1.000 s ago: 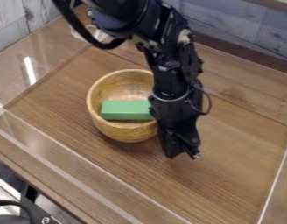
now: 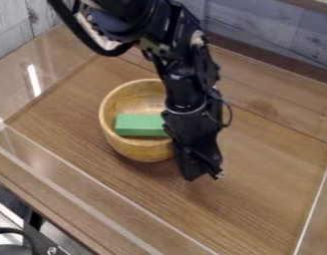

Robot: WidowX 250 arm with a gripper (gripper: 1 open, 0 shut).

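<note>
A tan round bowl (image 2: 127,98) stands on the wooden table, left of centre, with a green block (image 2: 139,126) lying inside it, partly behind the arm. My black gripper (image 2: 201,169) reaches down just to the right of the bowl, its tips low over the tabletop or on it; whether they touch is unclear. Its fingers look close together, and I see nothing held between them.
Bare wooden table (image 2: 259,199) spreads to the right and front. A pale wooden wall rises at the back, and a light edge runs along the right side. Cables and dark gear lie beyond the front-left edge.
My gripper has shifted very slightly to the left, toward the bowl. The bowl and green block look much as before.
</note>
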